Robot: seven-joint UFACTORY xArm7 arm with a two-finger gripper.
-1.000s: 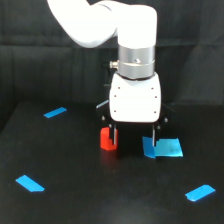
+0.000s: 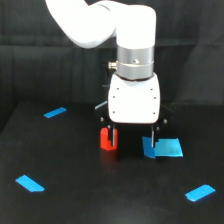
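Note:
A small red block point(image 2: 107, 139) stands on the dark table left of centre. My white gripper point(image 2: 134, 134) hangs low over the table, pointing down. Its two dark fingers are wide apart, so it looks open, and nothing shows between them. The left finger overlaps the block's right side in this view; whether they touch, I cannot tell. Right of the block lies a flat-looking light blue piece point(image 2: 168, 148), with the right finger in front of its left part.
Blue tape strips mark the table at the back left point(image 2: 55, 112), front left point(image 2: 29, 183) and front right point(image 2: 200, 192). The front of the dark table point(image 2: 110, 195) is otherwise clear. A dark curtain point(image 2: 40, 50) hangs behind.

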